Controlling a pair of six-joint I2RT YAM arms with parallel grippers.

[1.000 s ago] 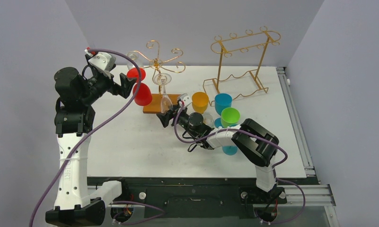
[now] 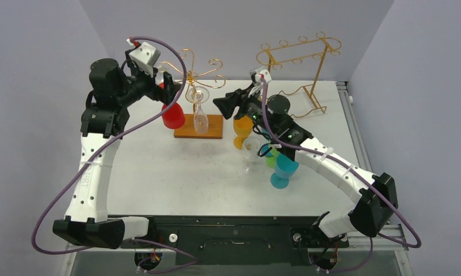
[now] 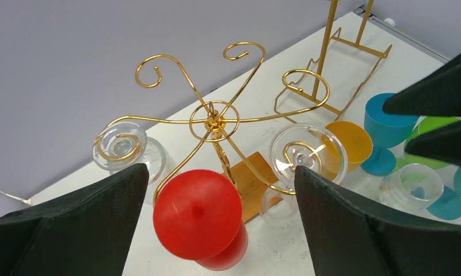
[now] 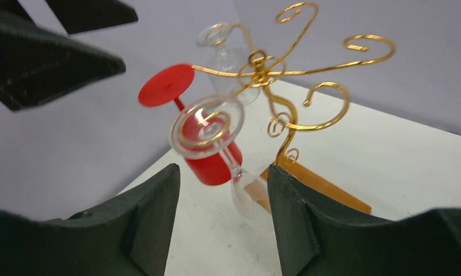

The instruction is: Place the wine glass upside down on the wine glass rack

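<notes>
A clear wine glass point(image 4: 208, 126) hangs upside down by its base from a curled hook of the gold rack point(image 3: 214, 121), its bowl free in the air. On neighbouring hooks hang a red glass point(image 3: 198, 214) and another clear glass point(image 3: 122, 145), also inverted. In the left wrist view my left gripper stands open near the red glass, nothing held. My right gripper is apart from the hanging clear glass and has nothing between its fingers; its fingers are spread in the right wrist view.
A taller gold rack point(image 2: 300, 52) with empty hooks stands at the back right. Orange point(image 3: 350, 141), blue point(image 3: 389, 123) and green cups, with a clear one point(image 3: 411, 187), stand on the right side. The front of the white table point(image 2: 176, 184) is clear.
My right gripper has gone from beside the clear glass's bowl up and to the right. The left arm has shifted right and back, toward the rack. The clear glass stays hanging, its bowl shifting slightly.
</notes>
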